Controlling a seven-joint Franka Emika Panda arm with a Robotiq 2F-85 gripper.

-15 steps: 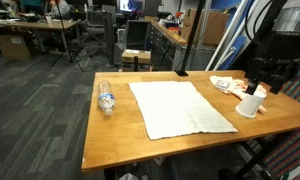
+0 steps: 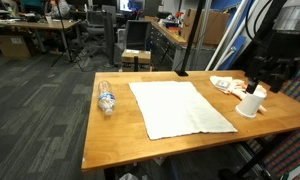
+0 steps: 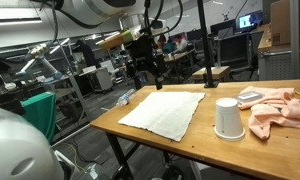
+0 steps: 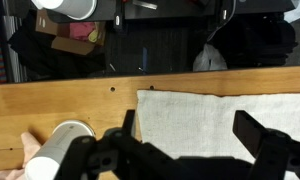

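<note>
My gripper is open, its two dark fingers wide apart with nothing between them. In the wrist view a white cloth [image 4: 185,150] lies below that gap. The second exterior view has the gripper [image 3: 150,82] hanging in the air above the table. A white cup [image 3: 228,118] stands upside down, its wide rim on the wood, beside the cloth [image 3: 165,113]. From the first exterior view, the cup [image 2: 252,101] is at the right, partly behind the gripper's fingers. A clear bottle [image 2: 107,98] lies on its side near the table's left end.
A crumpled pink and white cloth [image 3: 272,117] lies behind the cup. The wooden table [image 2: 115,145] is bare along its front left. Dark floor and clutter show past the table edge in the wrist view.
</note>
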